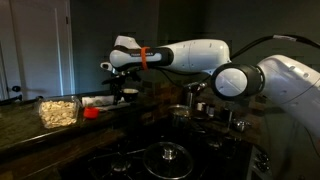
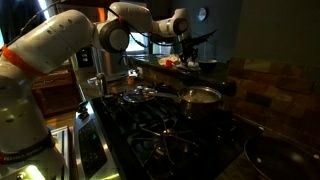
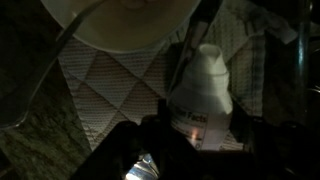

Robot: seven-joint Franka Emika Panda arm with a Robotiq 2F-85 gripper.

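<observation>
A white bottle with a pale cap and a printed label (image 3: 203,95) stands between the dark fingers of my gripper in the wrist view; the gripper is shut on it. Below lies a quilted light cloth (image 3: 120,85). A white bowl (image 3: 125,35) sits at the top of the wrist view, close to the bottle. In exterior view 1 my gripper (image 1: 120,92) is over the far counter, too dark there to make out the bottle. Exterior view 2 shows the gripper (image 2: 195,52) at the far counter as well.
A spoon-like metal utensil (image 3: 45,75) reaches into the bowl from the left. On the counter stand a clear container of pale pieces (image 1: 59,112) and a small red item (image 1: 91,113). A lidded pan (image 1: 168,158) and a pot (image 2: 200,100) occupy the stove.
</observation>
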